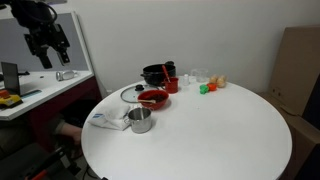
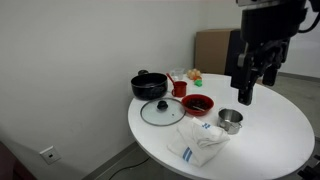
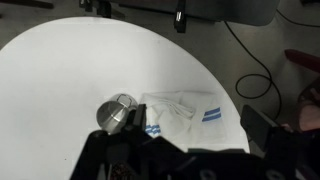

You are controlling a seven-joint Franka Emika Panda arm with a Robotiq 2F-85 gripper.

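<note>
My gripper (image 2: 254,90) hangs high above the near edge of the round white table, its fingers apart and empty. In the wrist view its two dark fingers stand wide of each other, with the cloth visible between and beyond them. A white towel with blue stripes (image 3: 188,118) lies crumpled near the table's edge. Beside it stands a small steel pot (image 1: 140,120), open at the top. Behind these are a red bowl (image 1: 153,99) with dark contents and a utensil across it, and a glass lid (image 2: 163,111) with a black knob.
At the back stand a black pot (image 2: 150,84), a red cup (image 2: 180,89) and several small green, orange and tan items (image 1: 211,86). The round table (image 1: 225,135) is bare across its right side. A side counter (image 1: 45,88) holds tools and a laptop.
</note>
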